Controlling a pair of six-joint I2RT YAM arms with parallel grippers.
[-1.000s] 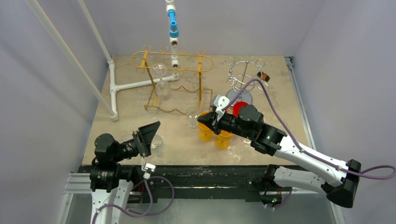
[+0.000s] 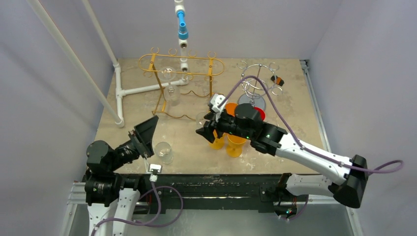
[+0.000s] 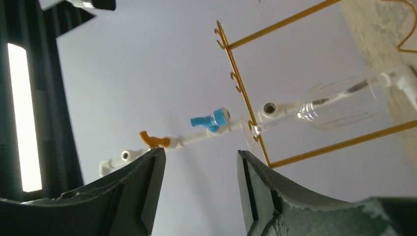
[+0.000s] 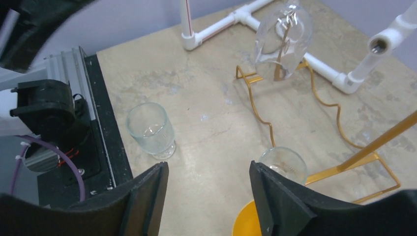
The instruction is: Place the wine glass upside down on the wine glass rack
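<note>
One clear wine glass [image 2: 171, 92] hangs upside down from the gold rack [image 2: 192, 57]; its bowl [image 3: 339, 101] shows at the right of the left wrist view. Another clear glass [image 4: 150, 129] stands upright near the table's front edge, beside my left gripper [image 2: 147, 133]. Close to the rack's foot is a third clear glass [image 4: 284, 164], partly hidden behind a finger of my right gripper. Both grippers are open, their fingers apart with nothing between them. The right one is over the area of the orange glasses, left of centre in its reach.
Orange glasses [image 2: 235, 142] and a red one [image 2: 259, 113] stand around and under the right arm. A silver round rack [image 2: 258, 78] is at the back right. White pipes [image 2: 147, 90] run behind the gold rack. Bare table [image 2: 130, 105] lies left of that rack.
Both arms have moved to the left in the top view. My right gripper now covers part of the clear glass by the rack. The left gripper has drawn away from the front clear glass.
</note>
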